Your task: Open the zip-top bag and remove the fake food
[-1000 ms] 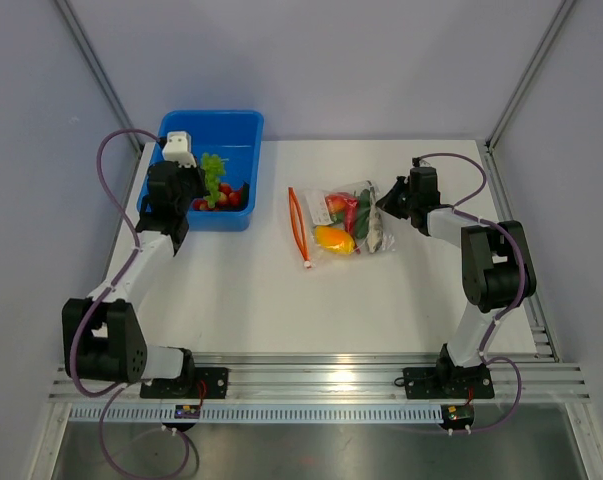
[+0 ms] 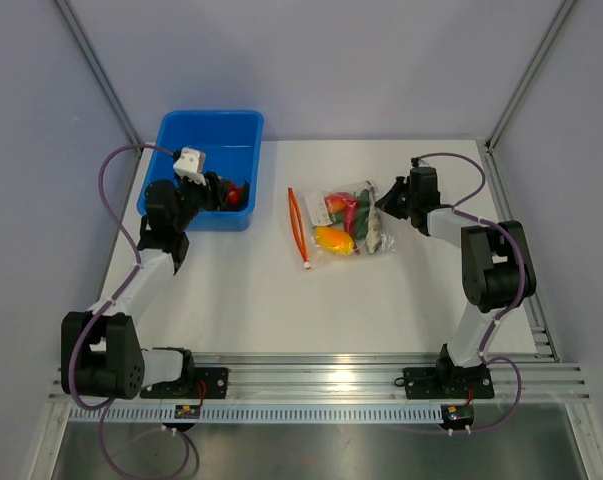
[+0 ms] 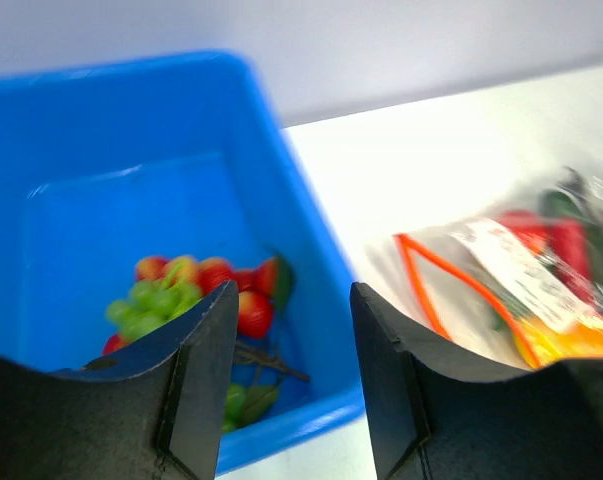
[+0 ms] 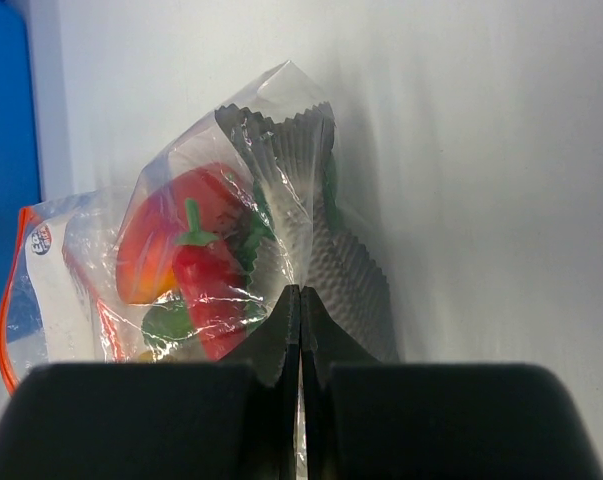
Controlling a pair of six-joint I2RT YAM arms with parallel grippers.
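The clear zip top bag (image 2: 333, 217) lies flat mid-table, its orange zip edge (image 2: 299, 228) facing left and spread apart. Inside it are a yellow pepper (image 2: 333, 240), a red pepper (image 4: 207, 285) and other fake vegetables. Over the blue bin (image 2: 246, 130) my left gripper is open, nothing between its fingers. Green grapes (image 3: 149, 312) rest below it in the bin, beside several red pieces (image 3: 256, 313). At the bag's right side my right gripper is shut, with creased film running into its fingertips.
The bin's right wall (image 3: 296, 210) rises close to my left gripper. Bare table (image 2: 231, 300) lies in front of the bin and bag. More clear table (image 2: 446, 290) extends at the right front.
The green grapes went from hanging at my left gripper to lying in the bin. That gripper let go and shifted slightly right. The right arm and bag stayed still.
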